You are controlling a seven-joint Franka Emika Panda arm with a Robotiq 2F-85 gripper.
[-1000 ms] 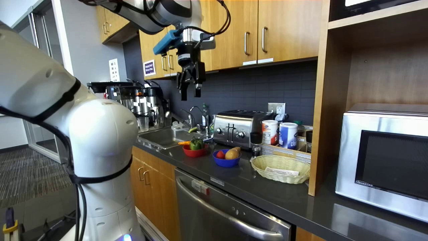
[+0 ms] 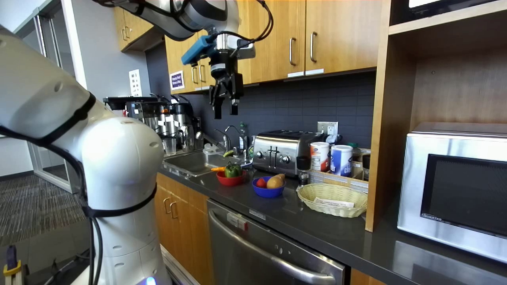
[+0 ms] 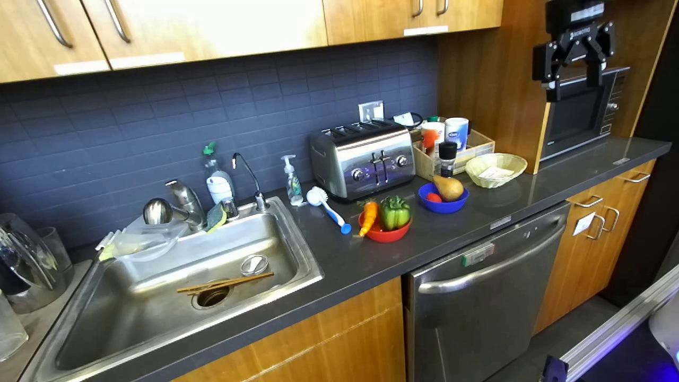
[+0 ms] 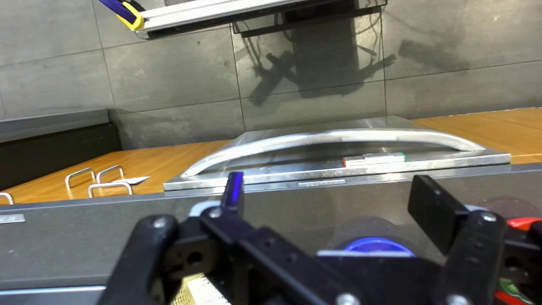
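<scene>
High over the counter hangs my gripper [image 2: 226, 111], fingers pointing down. Its two black fingers stand wide apart in the wrist view, so it is open with nothing between them. On the counter below, a red bowl [image 3: 385, 235] holds a carrot [image 3: 368, 217] and a green pepper [image 3: 395, 213]. Beside it a blue bowl [image 3: 443, 205] contains a pear-shaped item [image 3: 449, 188] and a small red item [image 3: 433, 198]. Farther right lies a pale wicker basket [image 3: 481, 171] with a paper inside. In the wrist view my gripper partly hides the bowls and basket.
A steel toaster [image 3: 363, 160] and a wooden crate with canisters [image 3: 456, 131] stand along the wall. The sink [image 3: 304, 254] holds chopsticks and a strainer; a brush [image 3: 329, 210] lies beside it. To the right are a tall wooden panel [image 2: 381, 142] and a microwave [image 2: 456, 185]. Cabinets [image 2: 340, 33] overhang the counter.
</scene>
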